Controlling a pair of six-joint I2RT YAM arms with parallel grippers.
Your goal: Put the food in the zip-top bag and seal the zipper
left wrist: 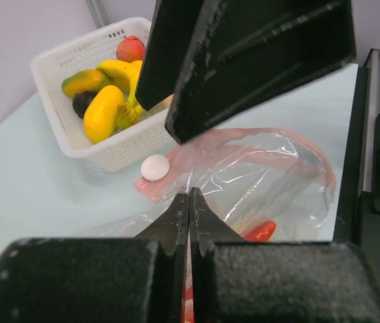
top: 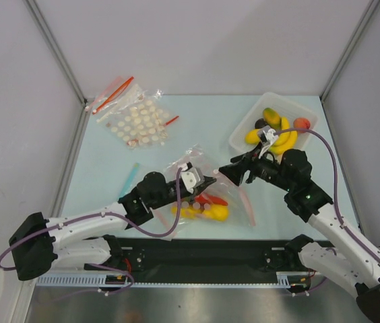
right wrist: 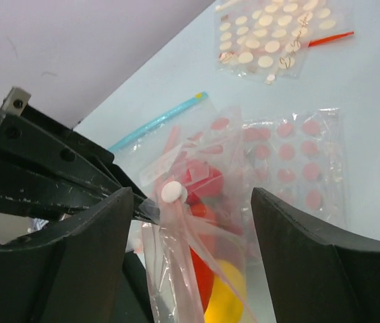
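A clear zip bag [top: 240, 208] lies near the table's front, with red [right wrist: 202, 269] and yellow [top: 215, 212] food showing inside or beneath it. My left gripper [top: 209, 180] is shut at the bag's upper edge; in the left wrist view its fingertips [left wrist: 180, 208] meet over the film, which seems pinched between them, though that is hard to tell. My right gripper [top: 237, 168] stands part open just right of it; in the right wrist view its fingers [right wrist: 294, 262] are apart, with bag film and a white disc between or beyond them.
A white basket of fruit [top: 239, 138] stands at the back right. More bags [top: 136, 121] lie at the back left. The middle-left of the table is mostly clear.
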